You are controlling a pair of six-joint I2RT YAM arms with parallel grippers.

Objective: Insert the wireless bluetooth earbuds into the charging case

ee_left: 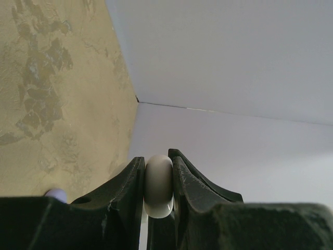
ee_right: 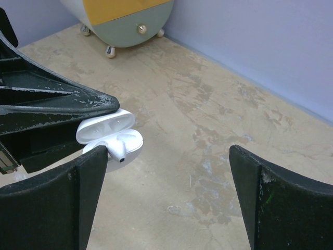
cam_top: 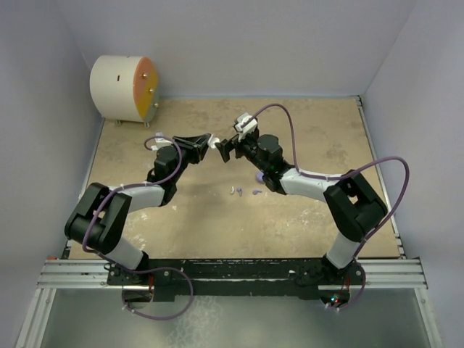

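Observation:
My left gripper (cam_top: 206, 143) is shut on the white charging case (ee_right: 105, 126), held upright in mid-air at the centre of the table; its lid is open. In the left wrist view the case (ee_left: 158, 186) shows as a white piece between the fingertips. A white earbud (ee_right: 117, 149) sits at the case's mouth. My right gripper (cam_top: 226, 148) stands open beside the case, its two fingers wide apart in the right wrist view.
Small white and purple pieces (cam_top: 239, 191) lie on the table below the grippers, with a purple object (cam_top: 259, 177) near the right wrist. A white drum cabinet (cam_top: 116, 87) stands at the back left. The front table is clear.

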